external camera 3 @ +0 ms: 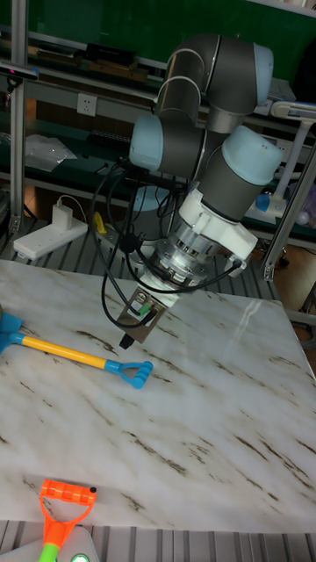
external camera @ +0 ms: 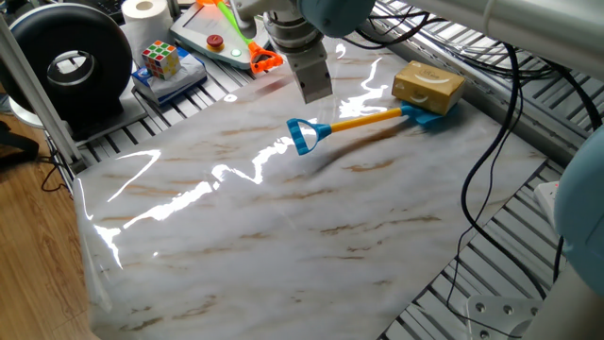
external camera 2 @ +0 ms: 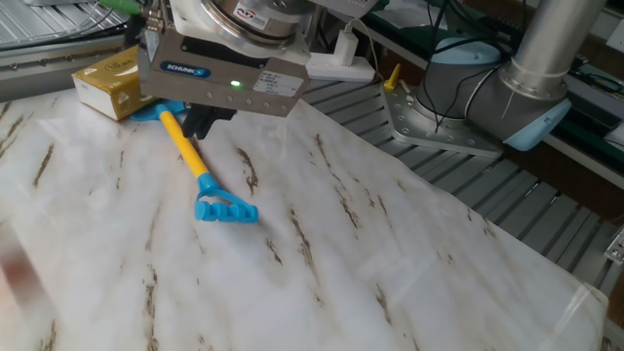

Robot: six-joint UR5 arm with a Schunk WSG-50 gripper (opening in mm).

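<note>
A toy shovel with a yellow shaft [external camera: 366, 121] and a blue grip [external camera: 300, 137] lies on the marbled table. Its blue blade [external camera: 430, 115] reaches to a yellow-brown box [external camera: 428, 87], beside or partly under it. My gripper [external camera 2: 207, 123] hangs over the table near the shovel, and in exterior view 2 its dark fingers overlap part of the yellow shaft. From exterior view 3, the gripper [external camera 3: 125, 342] points down close to the shovel's grip [external camera 3: 137, 373], with no visible contact. The fingers are too small and dark to show how far apart they stand.
An orange-handled toy [external camera: 265, 60] lies by a control panel with a red button [external camera: 215, 42]. A Rubik's cube [external camera: 160, 59] rests on a blue-and-white pack near a paper roll [external camera: 146, 14]. Black cables [external camera: 491, 156] hang at the right. Most of the tabletop [external camera: 255, 264] is bare.
</note>
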